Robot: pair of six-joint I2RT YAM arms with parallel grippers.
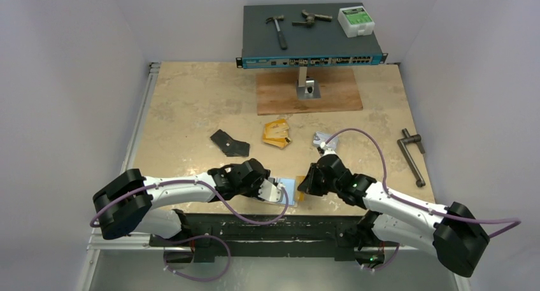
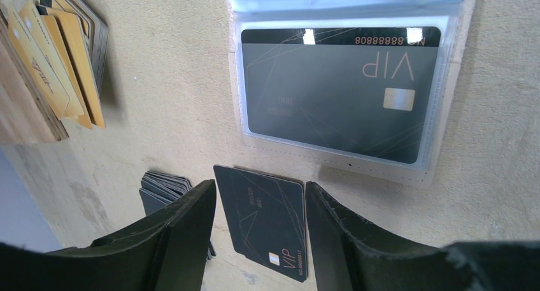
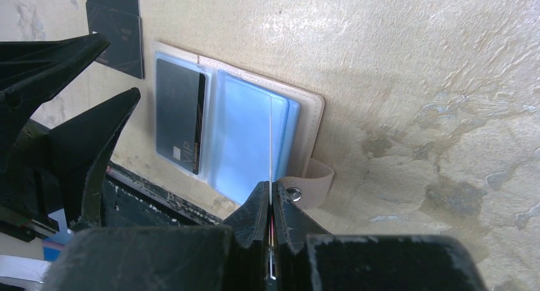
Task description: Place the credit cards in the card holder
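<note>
A card holder [image 3: 245, 135] lies open at the front middle, with blue plastic sleeves and a snapped strap. In one of its clear sleeves sits a dark VIP card [image 2: 344, 93]. A thin gold card [image 1: 300, 188] stands between the fingers of my right gripper, seen edge-on over the blue sleeve. My left gripper hovers beside the holder, its fingers apart and empty. Dark cards [image 1: 230, 143] lie fanned at the back left, and gold cards [image 1: 276, 133] lie piled behind the holder.
A wooden board [image 1: 274, 97] with a metal stand carries the dark rack unit [image 1: 304, 33] at the back. Grey-white cards [image 1: 325, 140] lie behind my right gripper. At the right edge rests a grey metal tool [image 1: 414, 157]. The left tabletop is otherwise clear.
</note>
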